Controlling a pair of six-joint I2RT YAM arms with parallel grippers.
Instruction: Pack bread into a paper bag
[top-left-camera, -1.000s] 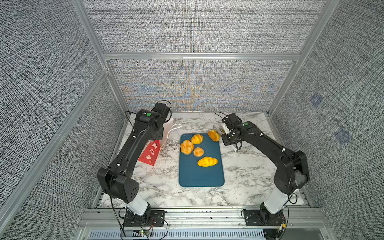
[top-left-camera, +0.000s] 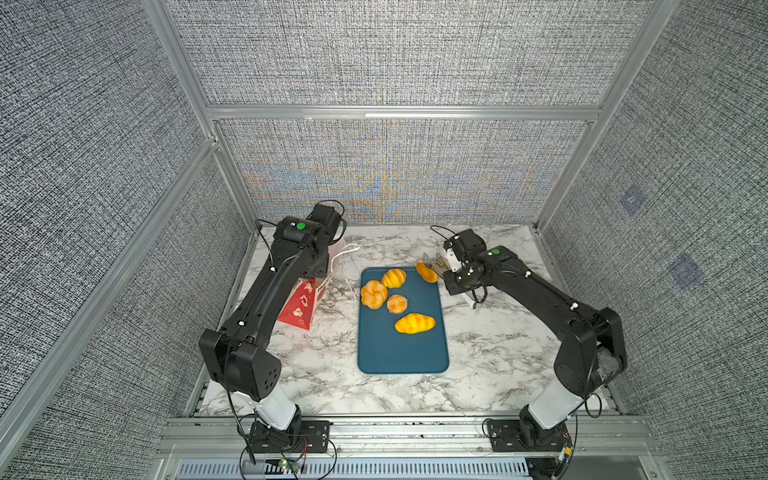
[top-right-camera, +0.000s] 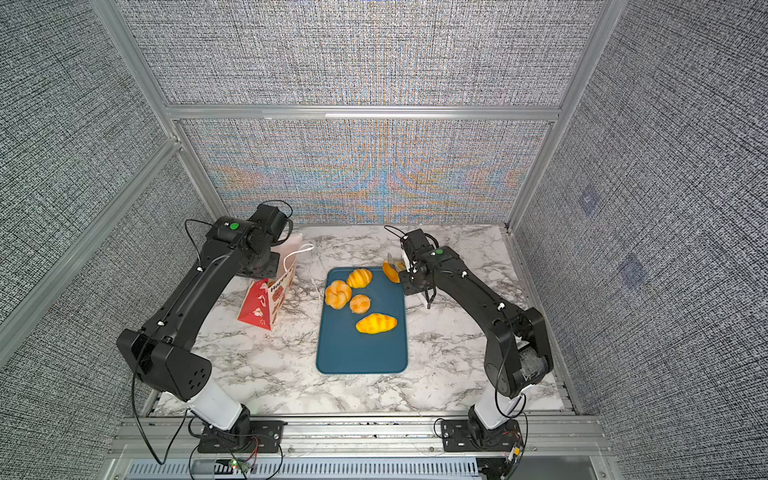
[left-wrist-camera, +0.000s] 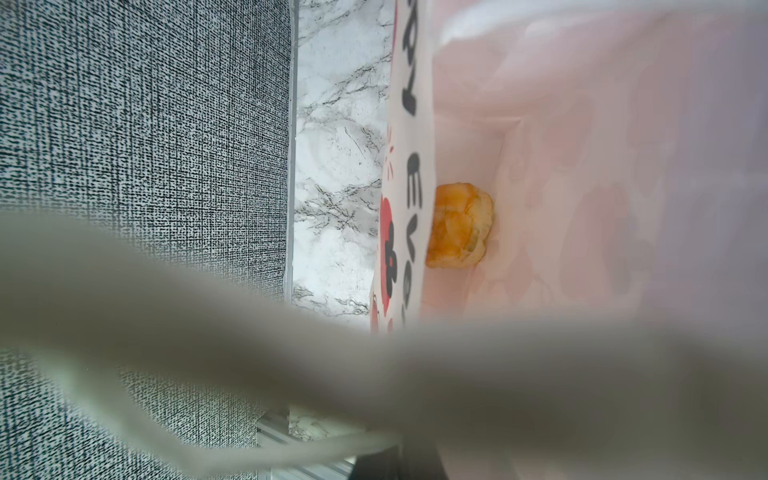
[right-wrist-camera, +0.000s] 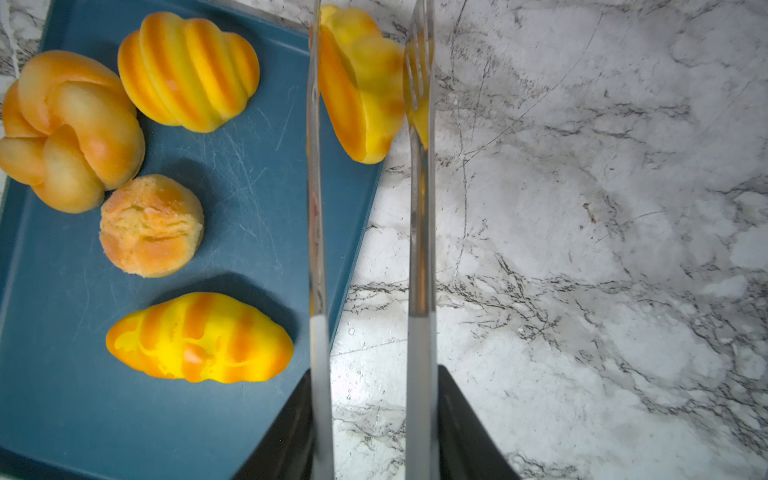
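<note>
My right gripper stands part open over the tray's far right corner. The long metal arms of the tongs it holds straddle a yellow-orange bread, which tilts over the tray rim; a small gap shows on its right. On the blue tray lie a striped roll, a knotted bun, a small round bun and a long yellow bread. The paper bag stands at left with a bun inside. My left gripper is shut at the bag's mouth; blurred pale straps cover most of it.
A white cord handle sticks out from the bag toward the tray. The left arm hangs over the bag and hides part of it. Marble table is clear right of the tray and in front of it.
The bag and its handle have shifted slightly under the left arm. The right arm has moved a little to the right, and the bread at its tongs has shifted slightly.
</note>
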